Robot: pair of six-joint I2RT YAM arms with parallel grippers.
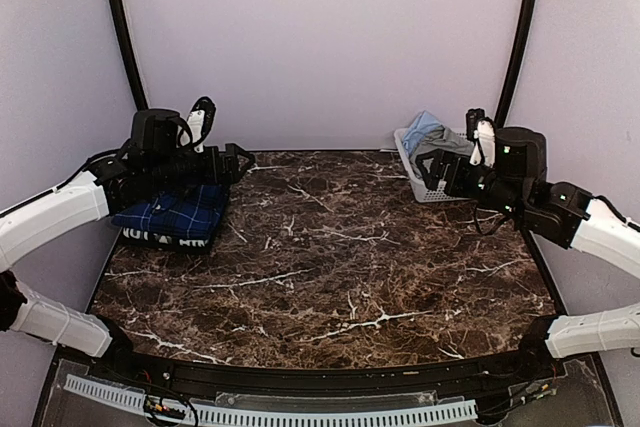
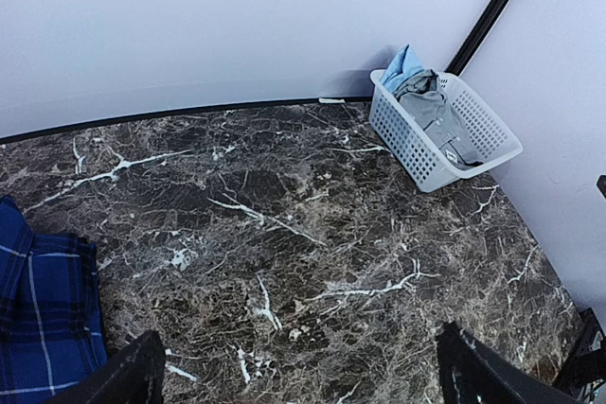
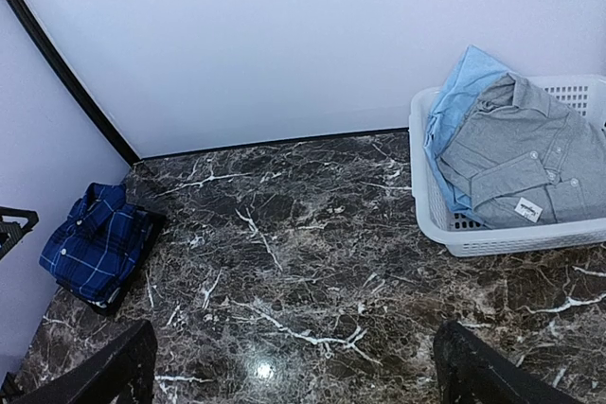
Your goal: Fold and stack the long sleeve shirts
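In the white basket [image 3: 436, 205] at the back right lie a grey shirt [image 3: 530, 153] and a light blue shirt [image 3: 459, 96], loosely bunched. A folded navy plaid shirt [image 1: 180, 215] rests on a stack at the table's left side; the right wrist view shows this plaid shirt [image 3: 95, 248] with its collar up. My left gripper [image 1: 245, 160] hangs above the table by the stack, open and empty. Over by the basket, partly covering it from above, my right gripper [image 1: 428, 169] is open too, with nothing between its widely parted fingers.
The dark marbled table [image 1: 320, 257] is bare from its middle to the front edge. White walls [image 1: 320, 47] close off the back and both sides. Under the plaid shirt a dark and white layer [image 1: 165, 240] shows.
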